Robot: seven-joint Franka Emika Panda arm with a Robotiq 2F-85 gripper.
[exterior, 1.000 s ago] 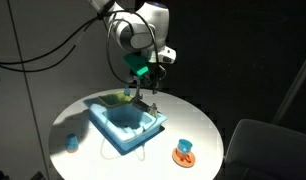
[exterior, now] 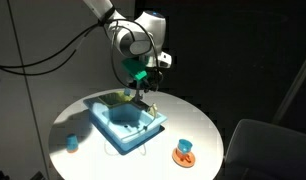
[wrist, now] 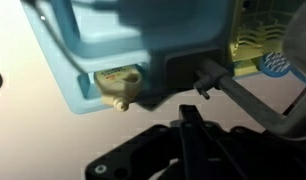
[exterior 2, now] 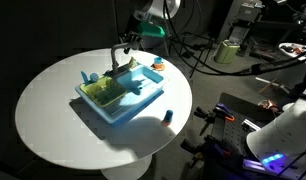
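Note:
A light blue toy sink basin [exterior: 117,132] stands on the round white table. Its grey faucet [wrist: 238,92] rises at the rim, in the wrist view just right of my gripper. The gripper is shut, with nothing visible between its dark fingers, and is hanging above the faucet side of the basin. On the same rim sits a small cream-coloured piece [wrist: 119,84], left of the fingertips and apart from them. Whether the fingertips touch the faucet cannot be told.
A yellow-green rack [exterior 2: 109,92] fills one end of the basin. On the bare tabletop stand a blue cup [exterior: 185,146] on an orange saucer [exterior: 183,158] and a small blue item [exterior: 72,143]. A grey chair [exterior: 258,150] is beside the table.
In exterior view 1 the arm's end has come lower and a little to the left. The basin, cup and saucer stay where they were.

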